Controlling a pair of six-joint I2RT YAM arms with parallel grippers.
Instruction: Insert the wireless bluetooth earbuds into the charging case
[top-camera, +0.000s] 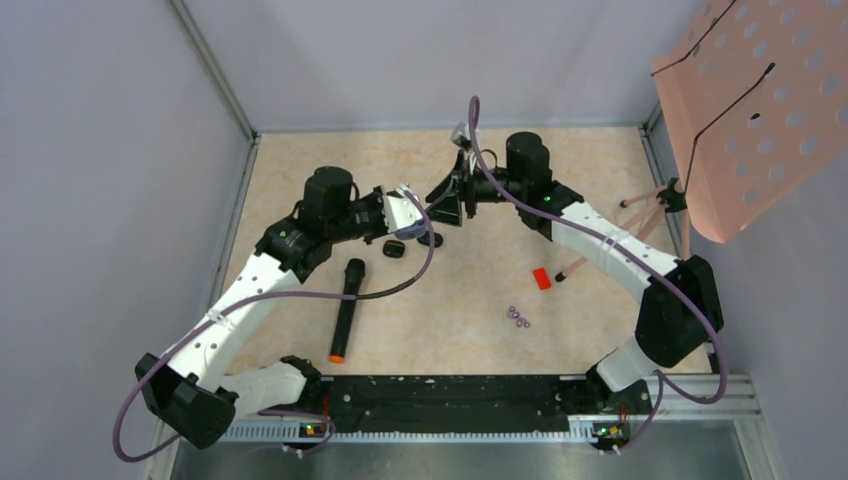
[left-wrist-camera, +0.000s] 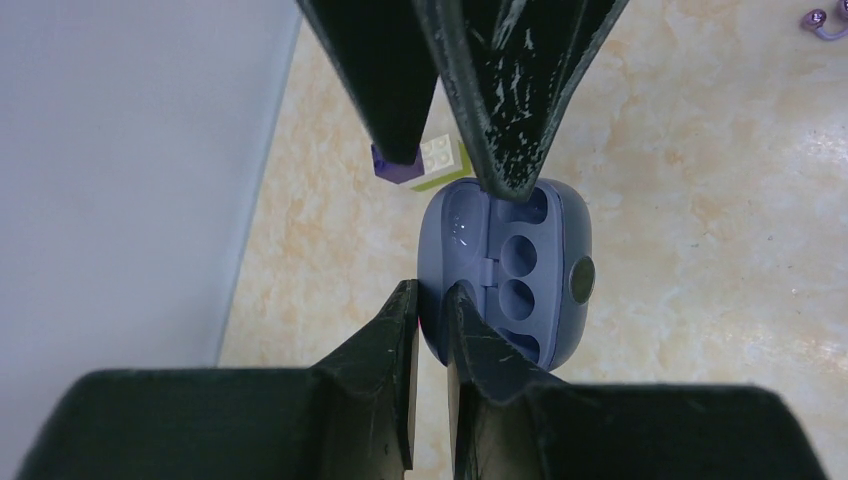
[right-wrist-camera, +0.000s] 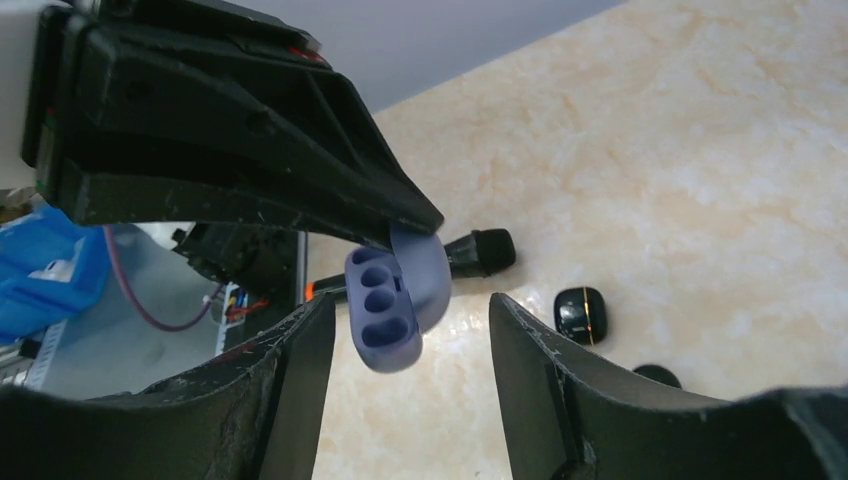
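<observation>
The charging case (left-wrist-camera: 545, 240) is blue-grey, lid open, with several round hollows facing up in the left wrist view. My left gripper is shut on its lid side; the right wrist view shows the case (right-wrist-camera: 380, 310) hanging from those fingers, above the table. My right gripper stands open, one finger on each side of the case in its view; I cannot tell whether it touches. One dark right fingertip (left-wrist-camera: 512, 180) overlaps the case's upper edge in the left wrist view. Small purple earbuds (top-camera: 518, 317) lie on the table at front right.
A black microphone (top-camera: 346, 310) lies to the left. Two small black objects sit under the arms, one a rounded box (top-camera: 393, 249). A red block (top-camera: 541, 278) and a pinkish stand (top-camera: 655, 210) are at right. The front-middle table is clear.
</observation>
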